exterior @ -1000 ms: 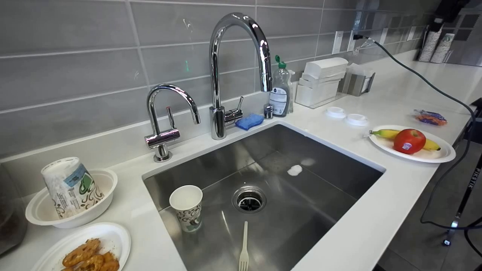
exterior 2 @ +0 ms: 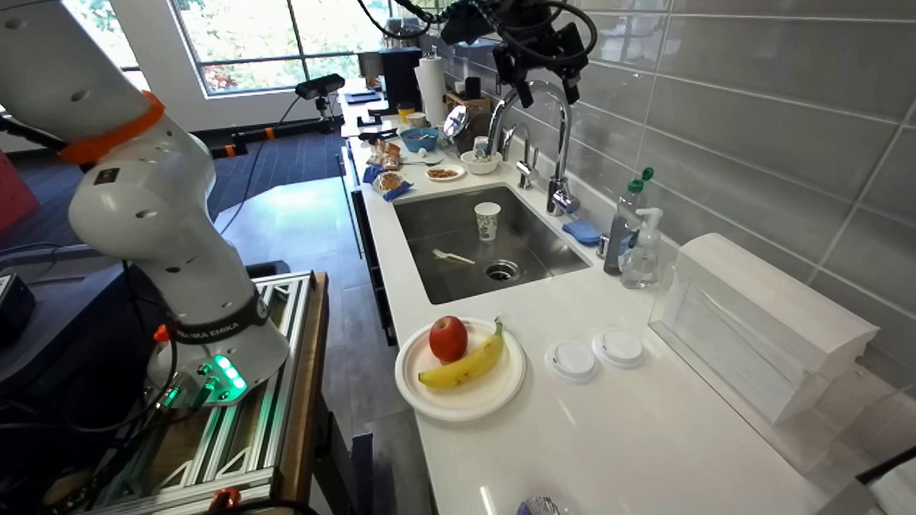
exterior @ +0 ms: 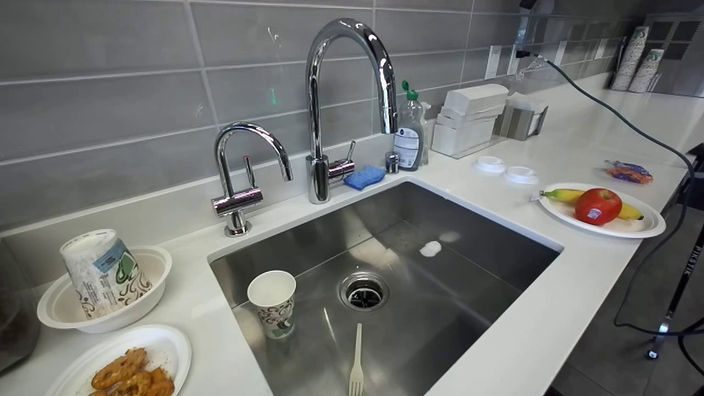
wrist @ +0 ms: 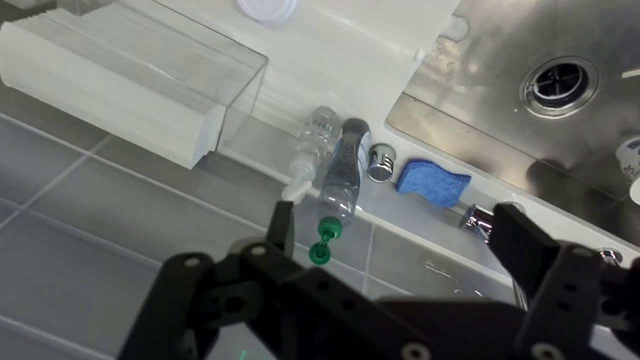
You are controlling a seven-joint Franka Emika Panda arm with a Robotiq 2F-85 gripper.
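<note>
My open gripper spans the wrist view with nothing between its fingers. Beyond its left finger (wrist: 280, 225) are a dish soap bottle (wrist: 343, 174) with its green cap flipped up and a clear pump bottle (wrist: 315, 141). Between and past the fingers lies a blue sponge (wrist: 433, 182) on the sink ledge. In exterior view 2 the gripper (exterior 2: 547, 93) hangs high in front of the tall faucet (exterior 2: 562, 159). The sink (exterior: 429, 303) holds an upright paper cup (exterior: 273, 303) and a pale fork (exterior: 357, 359).
A plate (exterior 2: 464, 408) with a red apple (exterior 2: 448, 338) and banana (exterior 2: 468, 365) sits on the right counter. Two white lids (exterior 2: 571, 360) and a paper towel holder (exterior 2: 756, 326) are nearby. A bowl (exterior: 105, 320) and food plate (exterior: 175, 356) stand left of the sink.
At the upper right of exterior view 1, the dark gripper shape has moved left, away from the stacked cups. The objects on the counter and in the sink look unmoved.
</note>
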